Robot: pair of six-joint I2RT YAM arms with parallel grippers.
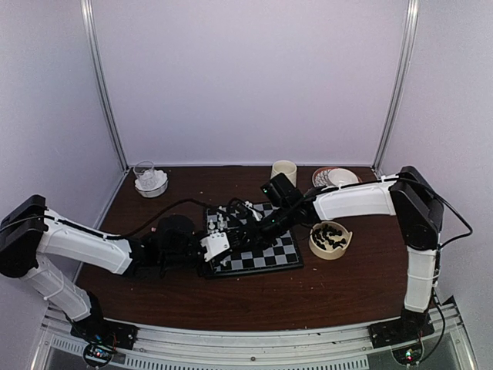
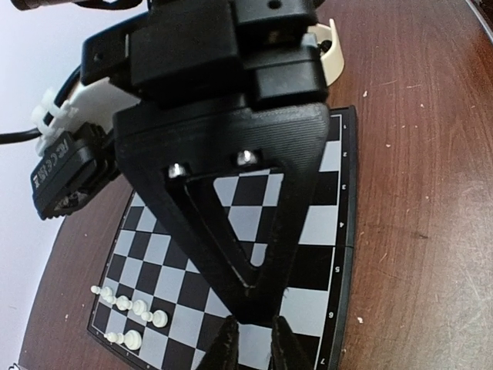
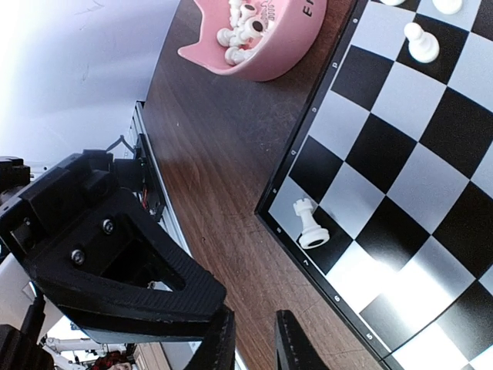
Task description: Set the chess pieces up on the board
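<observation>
The chessboard lies mid-table, largely covered by both arms in the top view, where their grippers meet over it. In the left wrist view several white pieces stand along the board's far left. My left gripper is at the bottom edge of the left wrist view; what is between its fingers cannot be seen, hidden by black gripper parts. In the right wrist view a white rook lies on its side near a board corner, and white pawns stand farther along. My right gripper has its fingers apart, nothing visible between them.
A pink bowl of white pieces sits beside the board. A cream bowl of black pieces is on the right. A cream mug, stacked dishes and a white container stand at the back. The front table is clear.
</observation>
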